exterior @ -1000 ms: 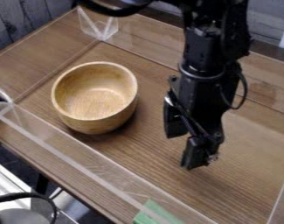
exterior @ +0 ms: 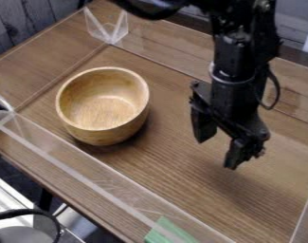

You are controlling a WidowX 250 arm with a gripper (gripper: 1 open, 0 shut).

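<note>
My black gripper (exterior: 227, 138) hangs over the bare wooden tabletop, right of centre, with its two fingers apart and nothing seen between them. A round wooden bowl (exterior: 103, 91) stands to its left, empty and apart from the gripper.
The wooden table (exterior: 182, 190) is clear around the bowl and below the gripper. Clear plastic edging runs along the near left side, with a green patch (exterior: 167, 231) at the bottom. A black cable (exterior: 20, 213) lies at the lower left, off the tabletop.
The gripper has turned and risen somewhat, its lower fingertip shifting up and to the right. The bowl has stayed in place.
</note>
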